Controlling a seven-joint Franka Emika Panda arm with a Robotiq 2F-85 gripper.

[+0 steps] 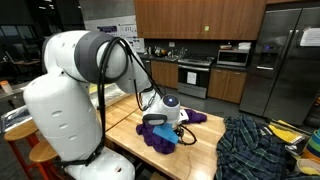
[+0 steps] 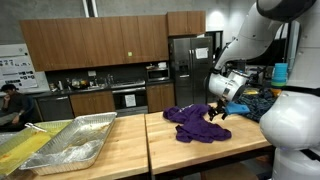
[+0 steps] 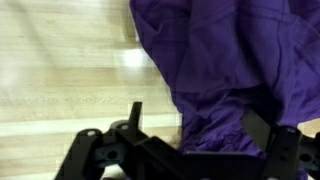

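Observation:
My gripper stands open, its two black fingers spread wide with nothing gripped between them. Below it in the wrist view lies a crumpled purple cloth (image 3: 215, 60), filling the right side, with bare wood to its left. In exterior view 1 the purple cloth (image 1: 157, 140) spreads on the table beneath and beside the gripper (image 1: 187, 138), partly hidden by the arm. Exterior view 2 shows the purple cloth (image 2: 203, 130) in the far part of the right-hand table, with the gripper (image 2: 215, 115) just above its right side. Whether the fingers touch it, I cannot tell.
A second purple piece (image 2: 185, 112) lies farther back; whether it joins the first is unclear. Dark, striped fabric (image 1: 250, 148) is heaped at the right in exterior view 1. A foil-like tray (image 2: 70, 143) sits left in exterior view 2. Bare table (image 1: 195, 160) shows in front.

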